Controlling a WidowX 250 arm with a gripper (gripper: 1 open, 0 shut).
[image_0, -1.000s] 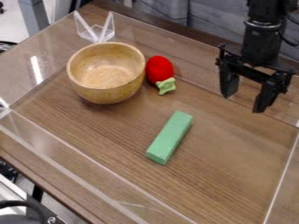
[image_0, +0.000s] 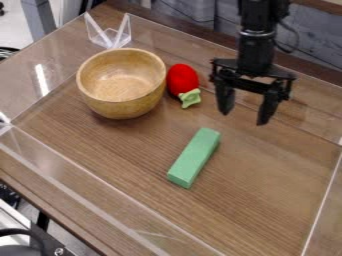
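My gripper (image_0: 251, 90) hangs over the back right of the wooden table, its dark fingers spread apart and blurred, with nothing clearly between them. To its left a red round object (image_0: 183, 77) lies with a small green piece (image_0: 190, 98) beside it. A light brown bowl (image_0: 120, 80) sits at the left, and a long green block (image_0: 195, 157) lies in the middle front.
A clear, crumpled-looking item (image_0: 108, 30) lies at the back left. The table (image_0: 267, 190) is otherwise bare at the right and front, with a raised edge along the back.
My arm and gripper have moved left, toward the red object. The bowl, red object and green block have not moved.
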